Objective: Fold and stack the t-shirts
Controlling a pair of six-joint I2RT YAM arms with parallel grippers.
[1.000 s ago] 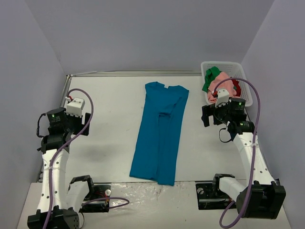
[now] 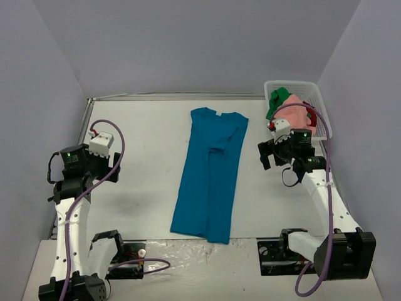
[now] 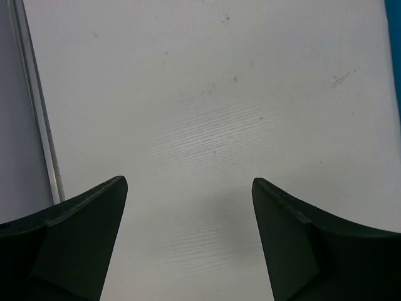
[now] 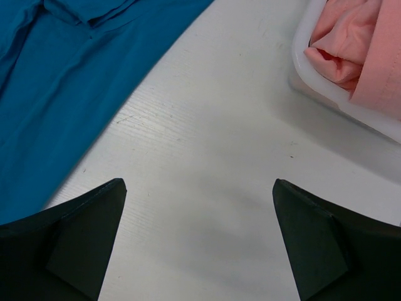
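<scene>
A blue t-shirt [image 2: 195, 182] lies mid-table as a long strip, its sides folded inward and its collar end toward the back. Its lower end reaches the table's front edge. Well to its left, my left gripper [image 2: 115, 168] hangs over bare table; in the left wrist view its fingers [image 3: 81, 241] are apart with nothing between them. My right gripper [image 2: 265, 156] is to the right of the shirt, not touching it, and the right wrist view shows its fingers [image 4: 81, 241] wide apart and empty.
In the back right corner a white basket [image 2: 270, 88] holds a green shirt [image 2: 277, 99], a pink shirt [image 2: 294, 115] and something red. My right arm stands just in front of it. The table [image 2: 150, 138] is clear on both sides of the blue shirt.
My right gripper has shifted a little to the left, toward the blue shirt. The left arm has moved very slightly right. The shirt lies unchanged.
</scene>
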